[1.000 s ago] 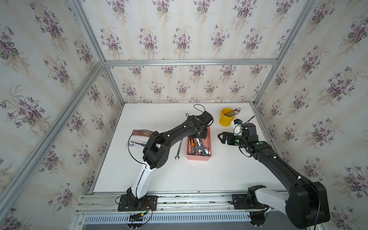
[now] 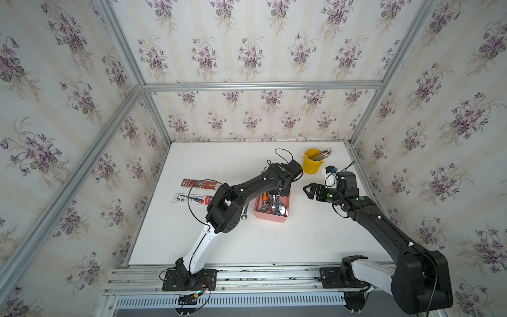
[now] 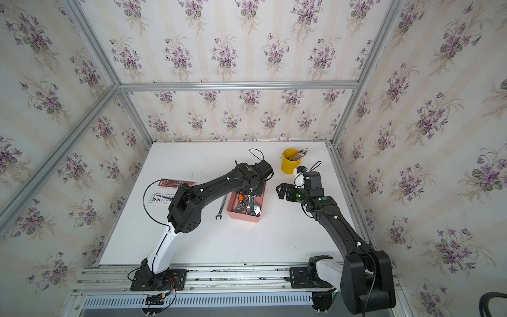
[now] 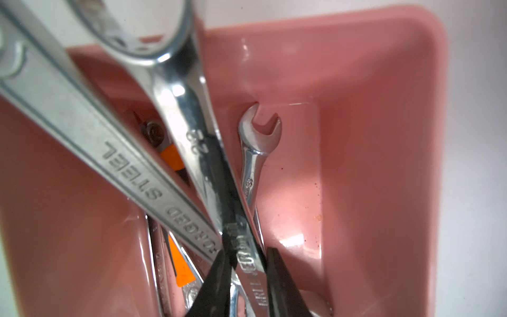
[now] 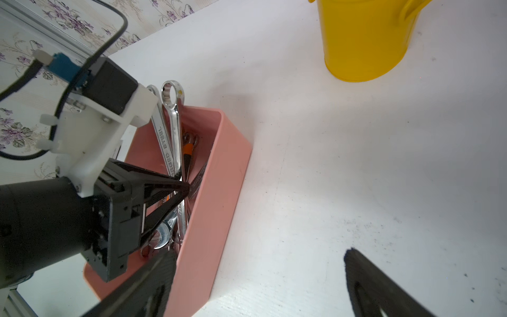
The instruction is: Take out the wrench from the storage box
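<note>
The pink storage box [image 2: 271, 216] holds several wrenches and other tools. In the left wrist view a large shiny wrench [image 4: 184, 105] leans up past the box rim, beside a flat wrench marked FORGED STEEL [image 4: 126, 169]. A smaller open-ended wrench [image 4: 254, 153] lies lower in the box. My left gripper is down inside the box, one finger on each side of the shiny wrench's shaft; whether they press on it is unclear. To the right of the box, my right gripper stands open above bare table, nothing between its fingers.
Left of the box another wrench [image 2: 244, 211] lies on the table. Two flat packages, a brown one [image 2: 199, 183] and a white one [image 2: 191, 198], are further left. A yellow bucket [image 2: 312, 162] stands at the back right. Front and right table areas are clear.
My left gripper has moved slightly right. The box has shifted slightly left. The right arm has barely moved.
</note>
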